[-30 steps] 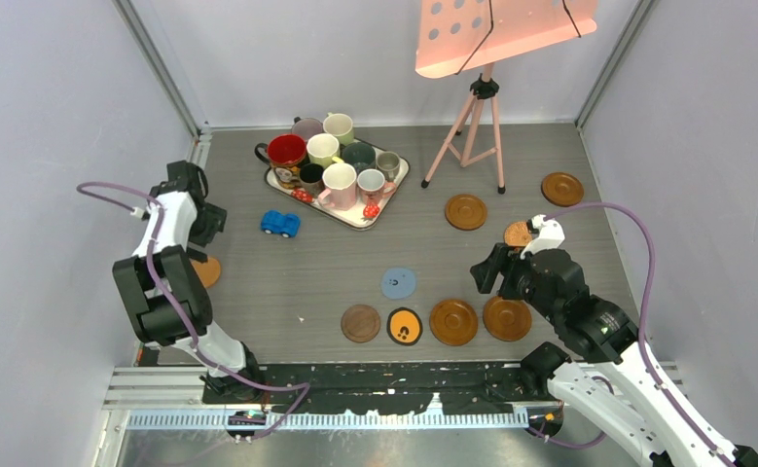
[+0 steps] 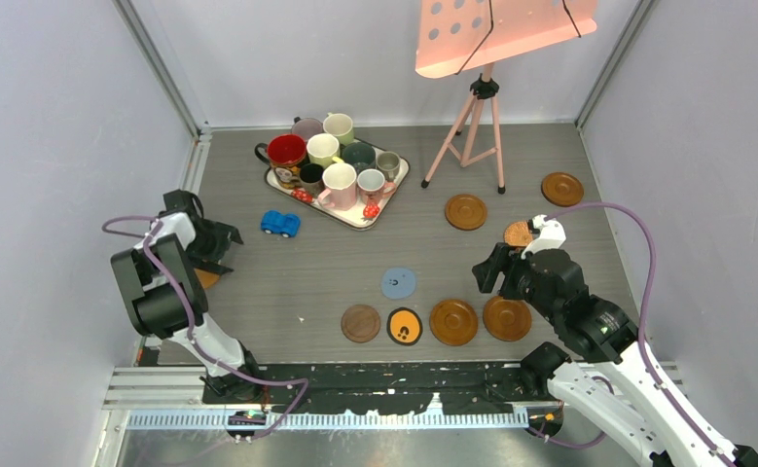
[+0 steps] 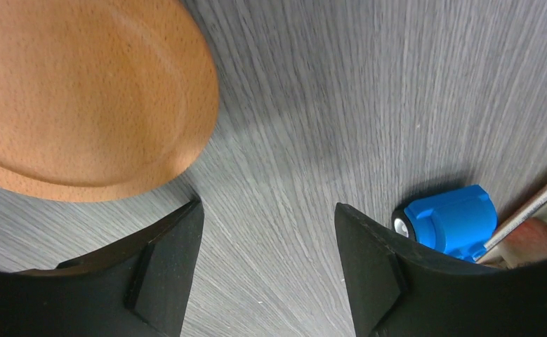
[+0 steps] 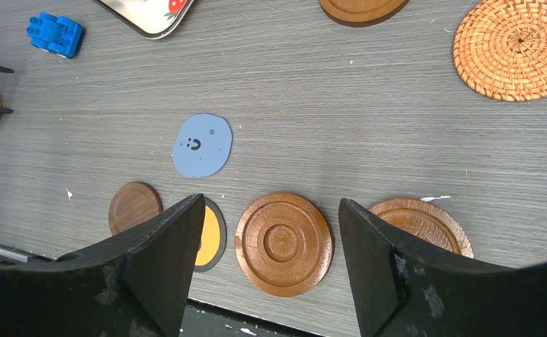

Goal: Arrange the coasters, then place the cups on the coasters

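Observation:
Several cups, among them a pink cup [image 2: 339, 185] and a red mug [image 2: 286, 159], stand crowded on a tray [image 2: 361, 223] at the back. An orange-brown coaster [image 3: 116, 105] lies at the table's left, partly under my left arm in the top view. My left gripper is low over the table beside that coaster, fingers apart, with only bare tabletop between them. Over the right side hangs my open right gripper, empty, above a brown wooden coaster [image 4: 283, 244]. Other coasters include a blue one [image 2: 398, 283] and a yellow-and-black one [image 2: 404, 326].
A blue toy car [image 2: 280, 224] sits left of the tray's front. The pink stand [image 2: 472, 136] occupies the back right. A woven coaster [image 4: 517, 48] and more brown coasters lie at the right. The table's middle left is clear.
My left gripper has moved forward and to the right, covering more of the left coaster in the top view. The right arm and the cups look unmoved.

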